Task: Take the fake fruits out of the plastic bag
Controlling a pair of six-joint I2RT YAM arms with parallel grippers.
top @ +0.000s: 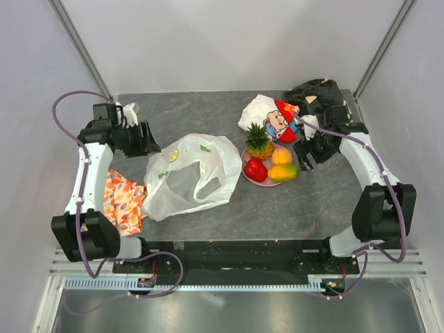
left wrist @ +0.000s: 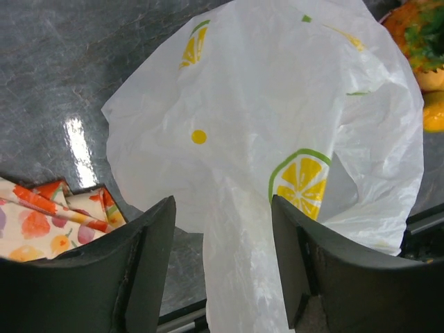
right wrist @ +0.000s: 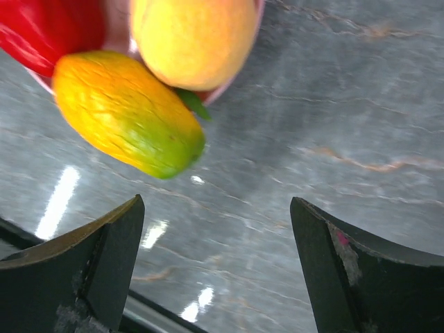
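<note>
A white plastic bag (top: pixel 220 161) with fruit prints lies spread on the table, and no fruit shows in it. Right of it, a pink plate (top: pixel 249 175) bears a pineapple (top: pixel 259 143), a red pepper (top: pixel 255 169), a peach-coloured fruit (top: pixel 282 156) and a yellow-green mango (top: pixel 282 173). The mango (right wrist: pixel 128 114) leans over the plate's edge. My left gripper (top: pixel 152 151) is part open above the bag's left side; in the left wrist view, the bag (left wrist: pixel 236 125) lies below its parted fingers. My right gripper (top: pixel 309 165) stands open and empty, right of the plate.
An orange patterned cloth (top: pixel 123 201) lies at the left. Behind the plate are a white cartoon-print cloth (top: pixel 261 114) and a dark patterned cloth (top: pixel 316 95). Bare table (top: pixel 284 215) extends in front of the plate and to its right.
</note>
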